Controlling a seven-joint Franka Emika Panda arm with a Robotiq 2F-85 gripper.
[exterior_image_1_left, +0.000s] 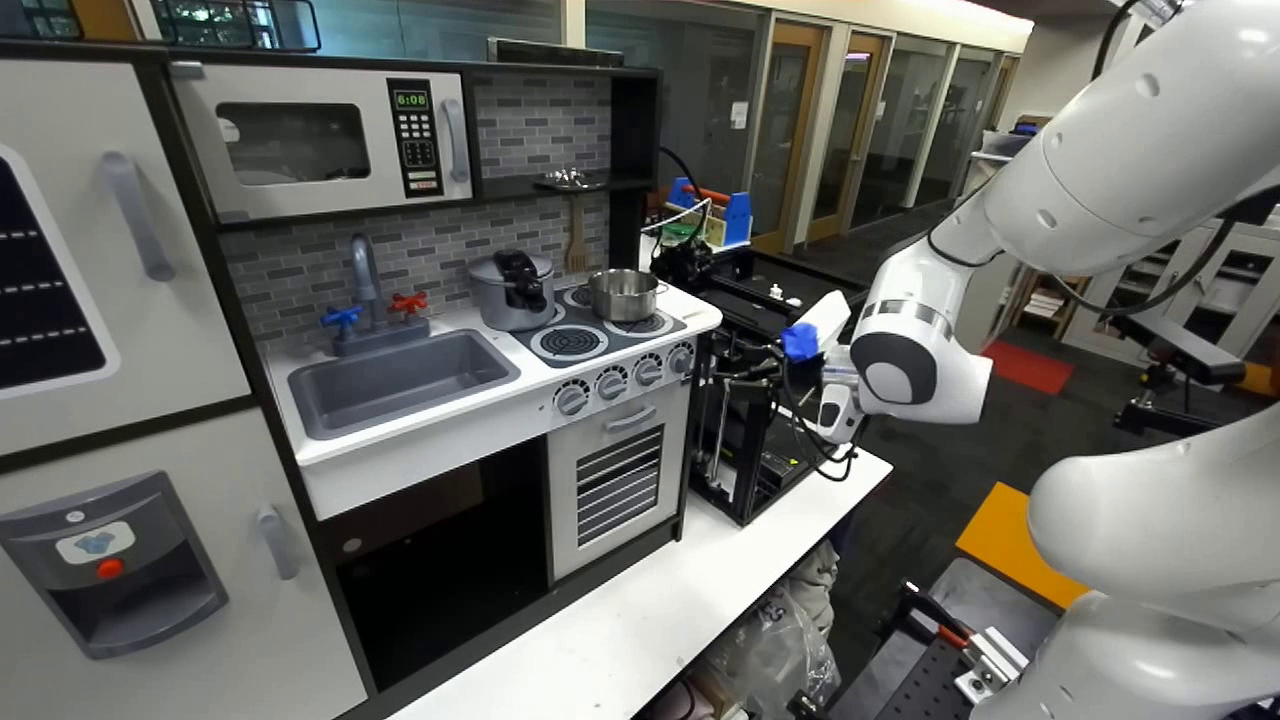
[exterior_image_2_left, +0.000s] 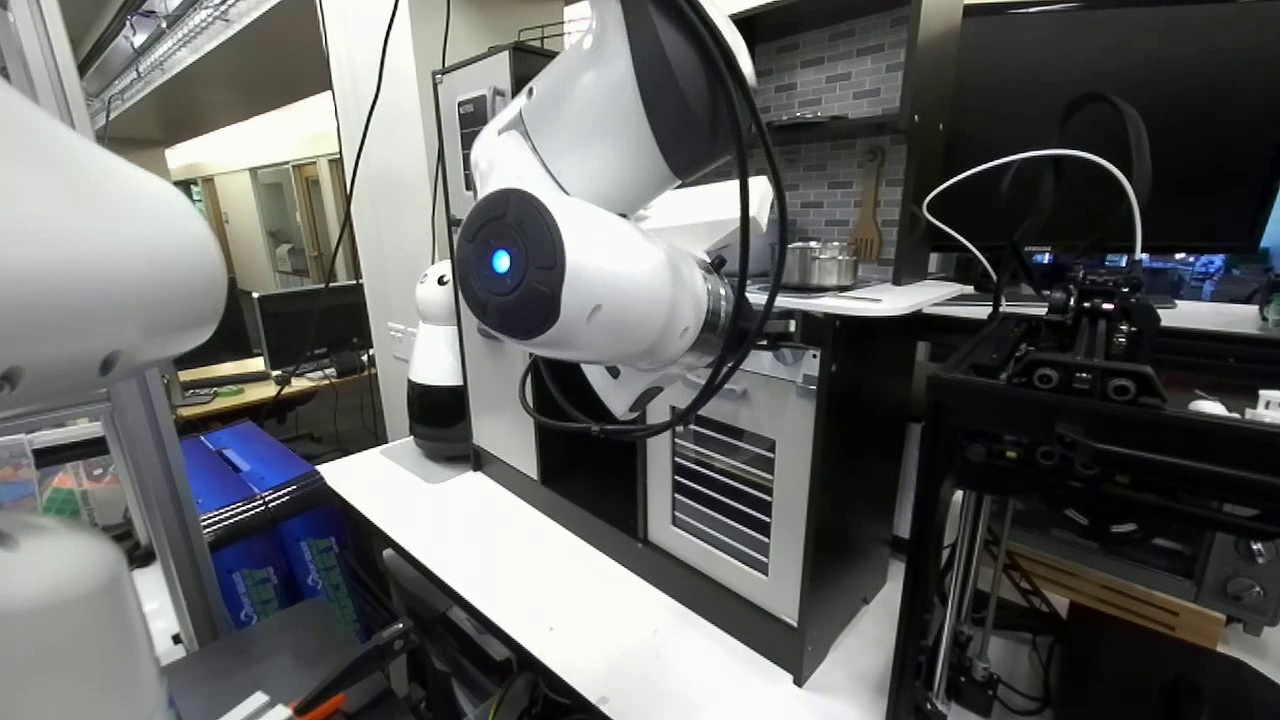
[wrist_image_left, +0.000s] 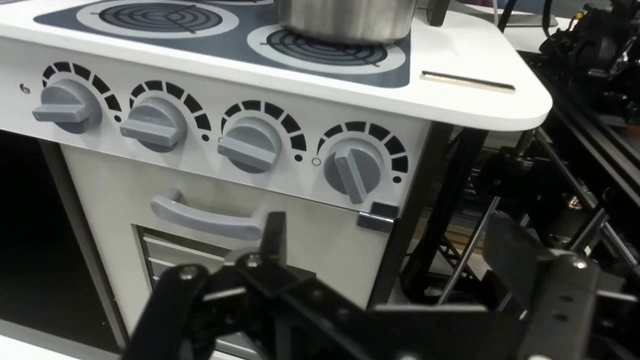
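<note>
In the wrist view my gripper stands open, its dark fingers wide apart and no object between them. Beyond them is the front of a toy stove, with a row of grey knobs. The rightmost knob (wrist_image_left: 352, 172) points steeply downward, while its left neighbour (wrist_image_left: 250, 145) lies closer to level. Below the knobs is the grey oven door handle (wrist_image_left: 207, 219), past my left finger (wrist_image_left: 274, 236) and apart from it. A steel pot (wrist_image_left: 346, 19) rests on the front right burner. Exterior view 2 has the fingers hidden behind the arm.
A lidded grey pot (exterior_image_1_left: 512, 294) stands on the stove, left of the steel one. The sink (exterior_image_1_left: 402, 382) is empty. A black-framed machine (exterior_image_2_left: 1056, 396) closely flanks the stove's right side. The white table (exterior_image_1_left: 600, 630) before the kitchen is clear.
</note>
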